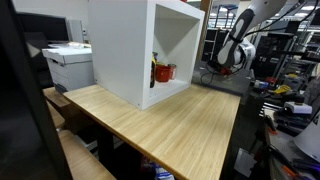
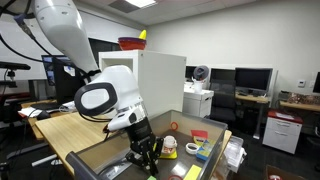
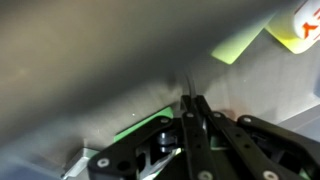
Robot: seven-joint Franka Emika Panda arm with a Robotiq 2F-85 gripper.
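Observation:
In exterior view 2 my gripper point(image 2: 150, 163) points down into a grey open bin point(image 2: 84, 160), among mixed objects. The wrist view shows its dark fingertips point(image 3: 187, 104) close together, so the gripper looks shut. What sits between them cannot be made out. Under and beside the fingers lies a green-edged object point(image 3: 140, 125), partly covered by the gripper. A pale green piece point(image 3: 240, 36) is above the fingers in that view. At the upper right corner lies a yellow and white item point(image 3: 300, 27). A large blurred grey surface fills the upper left.
Beside my arm, the bin holds a red and white item point(image 2: 168, 147), a yellow item point(image 2: 192, 148) and a green piece point(image 2: 192, 172). A white shelf unit point(image 1: 122, 50) stands on the wooden table point(image 1: 165, 125), with a red container point(image 1: 162, 73) inside. The table's front is clear.

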